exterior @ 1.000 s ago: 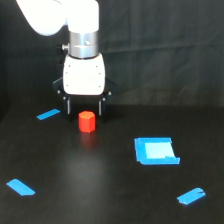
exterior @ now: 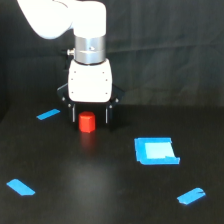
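A small red block [exterior: 87, 122] sits on the black table below my gripper [exterior: 90, 117]. The gripper's dark fingers are spread wide, one towards the block's left side and one towards its right, with dark gaps showing on both sides. Against the dark background the fingertips are hard to make out, and I cannot tell how far they reach down beside the block. To the right lies a white square [exterior: 158, 150] framed with blue tape [exterior: 140, 152].
Strips of blue tape lie at the back left [exterior: 48, 114], front left [exterior: 20, 187] and front right [exterior: 191, 196]. Otherwise the tabletop is clear. A dark curtain hangs behind.
My gripper has come lower and slightly to the right, bringing its spread fingers down towards the red block. The block and the taped square have not visibly moved.
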